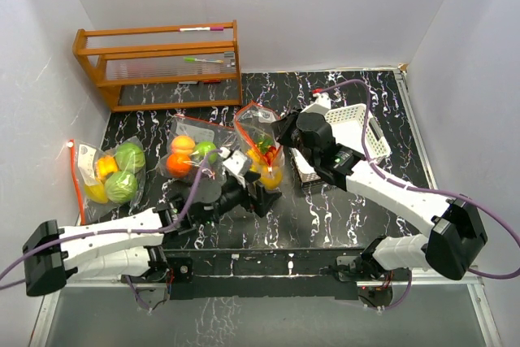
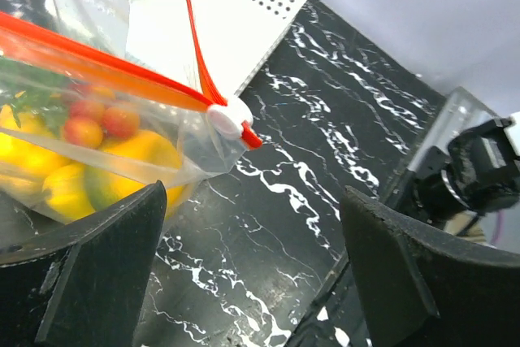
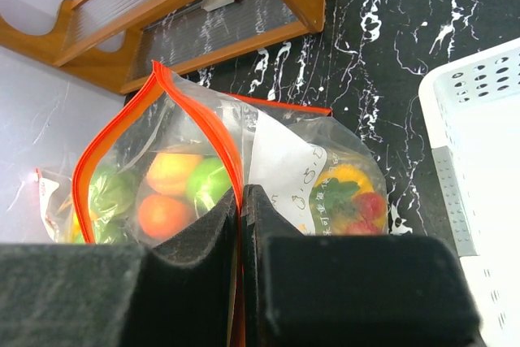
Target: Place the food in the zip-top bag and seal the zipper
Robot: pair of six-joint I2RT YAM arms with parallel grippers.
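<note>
A clear zip bag (image 1: pixel 260 144) with orange zipper, holding yellow fruit, small red fruit and greens, stands in mid counter. My right gripper is shut on its zipper edge at the top. My left gripper (image 1: pixel 262 197) is low at the bag's near side, blurred in the top view; in the left wrist view its fingers stand apart with nothing between them, below the zipper's white slider (image 2: pixel 224 118). Two filled bags, one with orange and green fruit (image 1: pixel 183 152), the other with cabbage and peppers (image 1: pixel 120 186), lie to the left.
A white basket (image 1: pixel 378 142) sits behind my right gripper. A wooden rack (image 1: pixel 162 48) with markers stands at the back left. Bare counter (image 1: pixel 317 225) shows at the front.
</note>
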